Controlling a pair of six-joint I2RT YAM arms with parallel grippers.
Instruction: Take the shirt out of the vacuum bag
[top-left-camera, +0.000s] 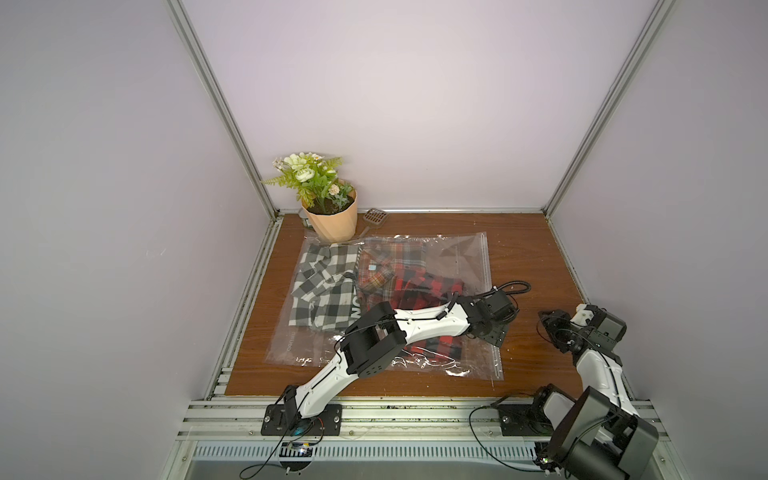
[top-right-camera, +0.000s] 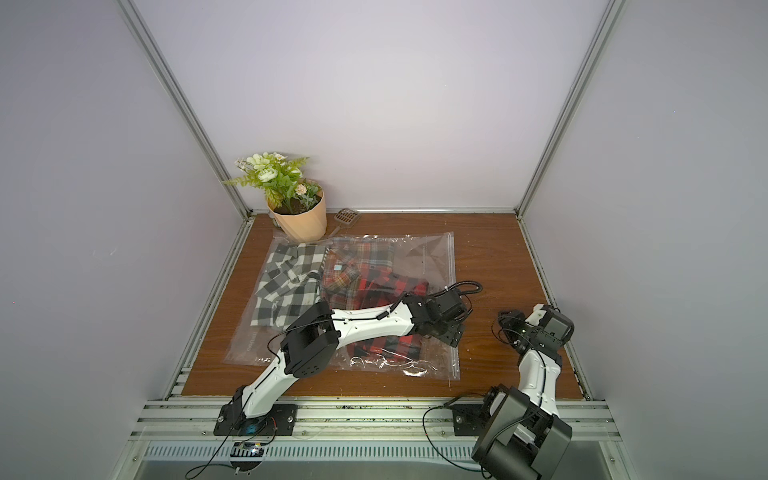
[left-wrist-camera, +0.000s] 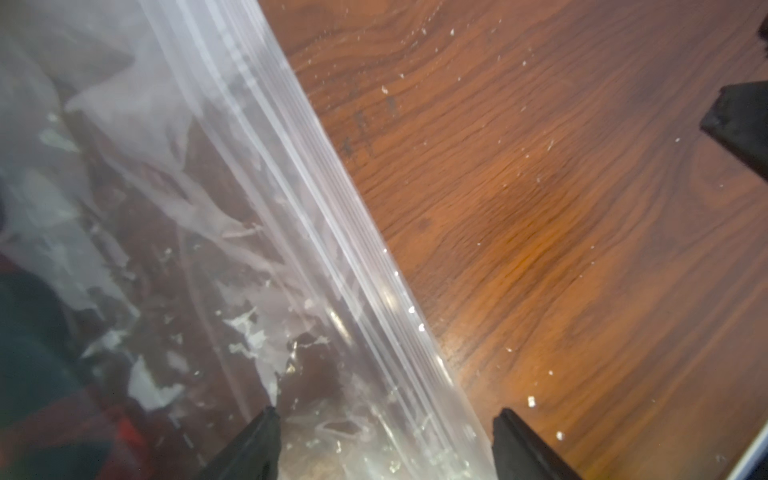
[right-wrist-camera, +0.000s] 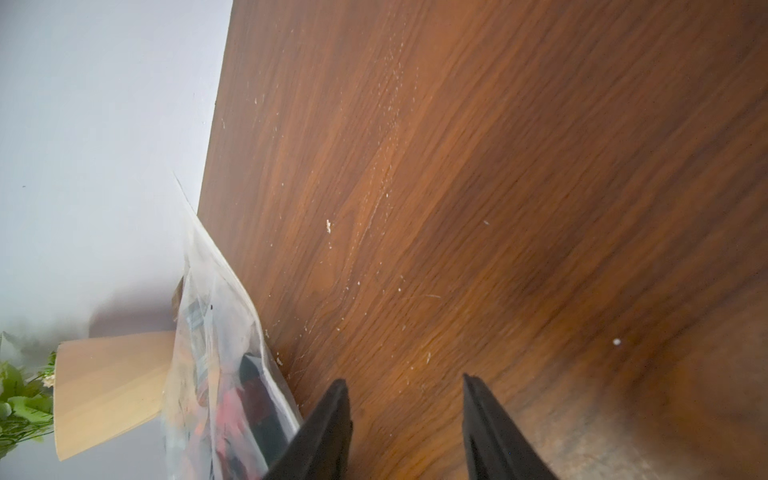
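A clear plastic bag lies flat on the table, its ribbed zip edge along the right. Inside show a black-and-white checked shirt, a grey-orange plaid one and a red-black one. My left gripper is over the zip edge near its front part, fingers apart, one on either side of that edge. I cannot tell whether they touch the plastic. To the right of the bag, above bare wood, my right gripper stands open with nothing between its fingers.
A flower pot stands at the back left, close behind the bag. A slotted utensil lies beside it. Bare table stretches right of the bag; the left arm crosses over the bag's front half.
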